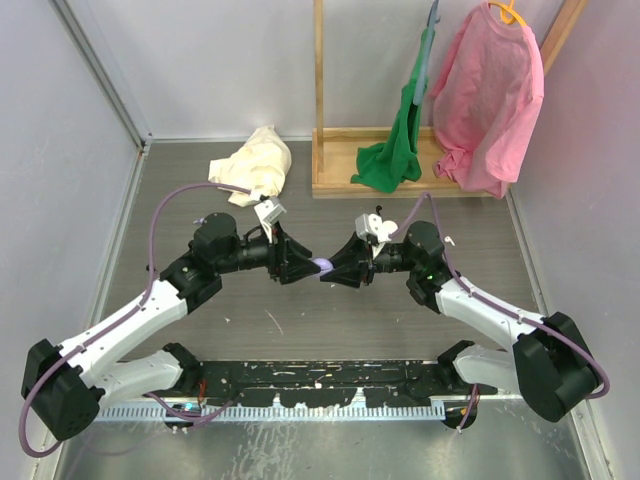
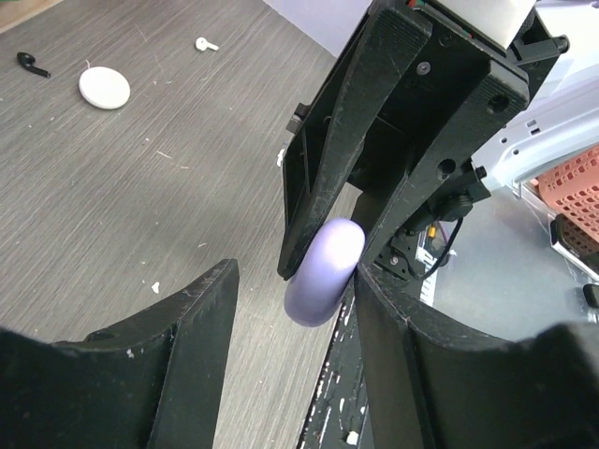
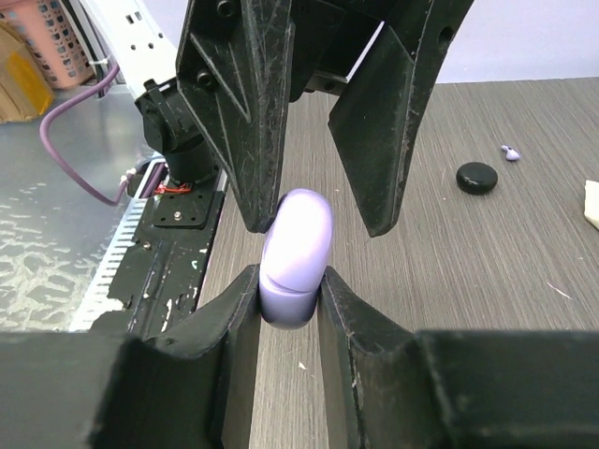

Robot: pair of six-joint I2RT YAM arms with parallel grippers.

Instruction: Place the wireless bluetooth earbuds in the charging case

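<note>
The lavender charging case (image 2: 323, 271) is held between both grippers at mid-table. My right gripper (image 1: 335, 270) is shut on it. My left gripper (image 1: 305, 265) stands part open around the case's other side; in the right wrist view one of its fingers touches the case, the other is apart. In the left wrist view a black earbud (image 2: 31, 65) and a white earbud (image 2: 206, 44) lie on the table beside a white round disc (image 2: 105, 88). The right wrist view shows a black disc (image 3: 476, 178) and a small lavender piece (image 3: 510, 152).
A cream cloth (image 1: 250, 165) lies at the back left. A wooden rack (image 1: 330, 160) with green and pink garments (image 1: 485, 100) stands at the back right. The table's middle around the grippers is otherwise clear.
</note>
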